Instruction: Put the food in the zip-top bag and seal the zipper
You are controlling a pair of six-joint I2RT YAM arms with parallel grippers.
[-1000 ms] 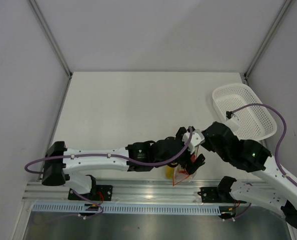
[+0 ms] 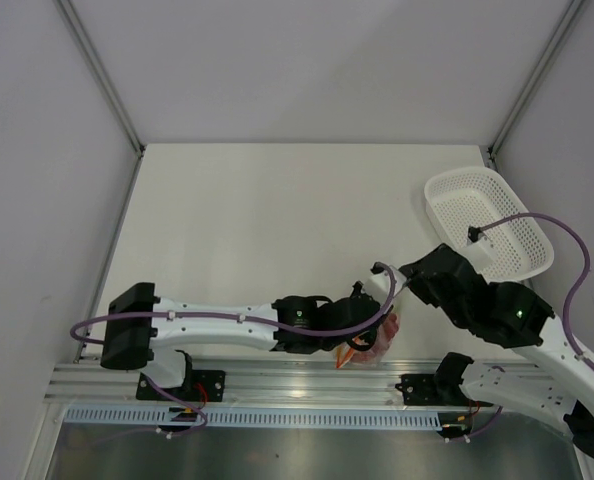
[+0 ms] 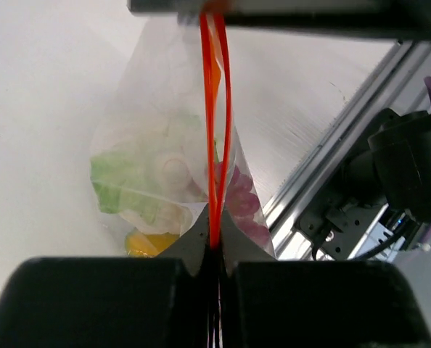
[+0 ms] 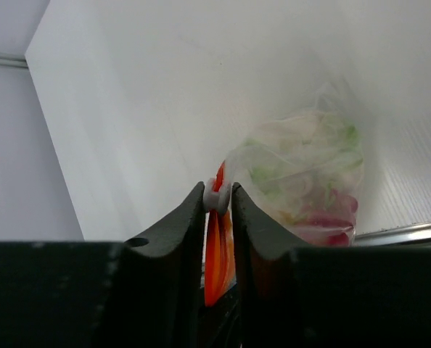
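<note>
The clear zip top bag (image 3: 150,101) holds food: dark red grapes (image 3: 243,196), something pale green (image 3: 117,177) and a yellow item (image 3: 146,244). Its orange zipper strips (image 3: 212,130) run close together, narrowing towards my left gripper, which is shut on them with the tips pressed together. In the right wrist view, my right gripper is shut on the pale zipper slider (image 4: 215,197), an orange tip showing beyond it. From above, the bag (image 2: 382,345) is largely hidden beneath the left gripper.
A white perforated basket (image 2: 449,180) stands at the right of the table. The two arms nearly meet over the table, behind the front edge rail (image 2: 297,370). The white table (image 2: 247,220) is bare across its middle and left.
The left gripper was open around the spread zipper strips and is now shut on them; the bag mouth has narrowed. The right gripper has shifted only slightly.
</note>
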